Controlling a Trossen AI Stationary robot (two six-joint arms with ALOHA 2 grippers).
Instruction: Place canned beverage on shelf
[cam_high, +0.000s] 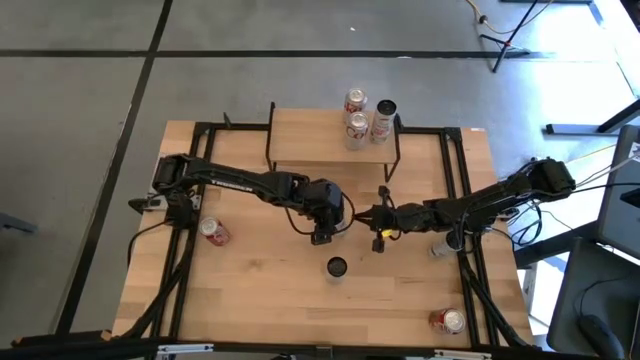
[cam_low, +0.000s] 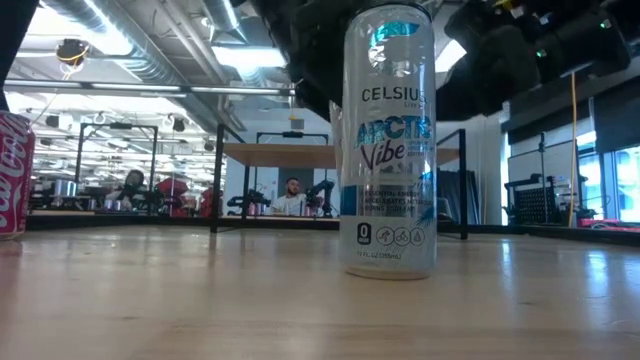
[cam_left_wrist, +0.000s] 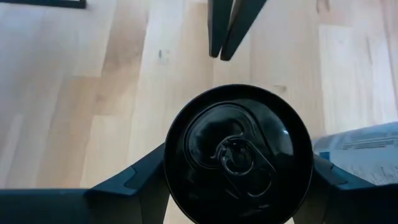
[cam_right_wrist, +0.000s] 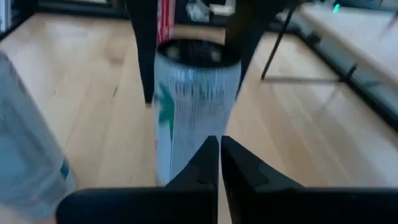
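My left gripper is shut on a black-topped white can (cam_right_wrist: 193, 106), with a finger against either side. Its black lid (cam_left_wrist: 239, 155) faces up in the left wrist view. My right gripper is shut with nothing between its fingers; its tips stand apart from the held can, close by it. A second black-topped can, the Celsius can (cam_low: 390, 150), stands upright on the table, nearer the front. On the raised wooden shelf (cam_high: 300, 135), a black-topped can (cam_high: 383, 118) and two silver-topped cans (cam_high: 357, 128) stand toward the right end.
One red can (cam_high: 214, 232) is at the table's left and another red can (cam_high: 447, 321) at the front right. A pale can (cam_high: 441, 247) sits partly under the right arm. The shelf's left half is bare. Open tabletop (cam_high: 250, 290) lies at front left.
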